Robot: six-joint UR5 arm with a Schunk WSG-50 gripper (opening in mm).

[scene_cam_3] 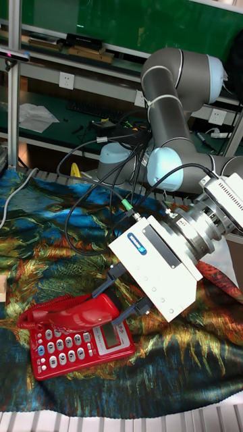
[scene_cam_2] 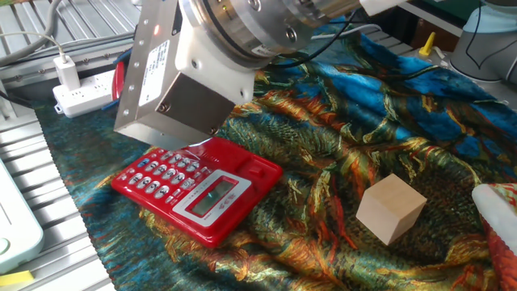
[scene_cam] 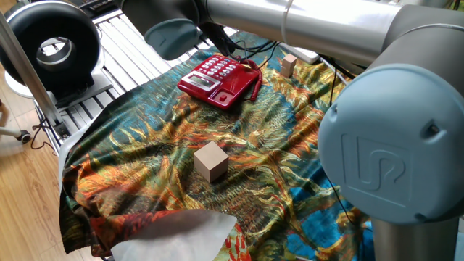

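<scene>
A red telephone base (scene_cam_2: 258, 168) with silver keys and a small display lies on the patterned cloth. Its red handset (scene_cam_3: 75, 314) is off the cradle, which shows bare in exterior view 1. In exterior view 3 my gripper (scene_cam_3: 106, 308) has its dark fingers on either side of one handset end, shut on it. The handset appears raised over the base, tilted across the keypad's far side. Exterior view 2 shows the gripper body hanging above the keypad end, hiding the fingers and most of the handset. A coiled red cord (scene_cam: 257, 85) runs beside the base.
A wooden cube (scene_cam: 211, 162) stands on open cloth in front of the phone; a smaller-looking wooden block (scene_cam: 288, 66) sits beyond it. A white power strip (scene_cam_2: 85, 94) lies behind the phone. Cables and cloth folds surround the area.
</scene>
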